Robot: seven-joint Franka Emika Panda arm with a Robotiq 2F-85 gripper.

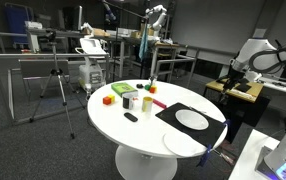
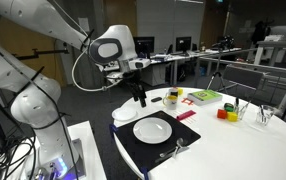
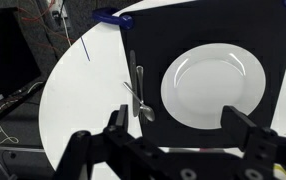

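In the wrist view my gripper is open above the table, its two fingers wide apart with nothing between them. A white plate (image 3: 214,86) lies beyond them on a black mat (image 3: 169,32). To the plate's left are a knife (image 3: 134,78), a fork (image 3: 140,82) and a spoon (image 3: 140,106), close together near the mat's edge. Exterior view 2 shows my gripper (image 2: 141,98) hanging well above the mat, apart from the plate (image 2: 153,130).
Blue clamps (image 3: 113,17) grip the table edge. Farther back stand mugs (image 1: 147,103), a green box (image 1: 122,88), colored blocks (image 1: 108,100) and a red object (image 1: 158,103). A second white plate (image 2: 126,111) lies beside the mat. The table's (image 1: 108,122) left part is mostly clear.
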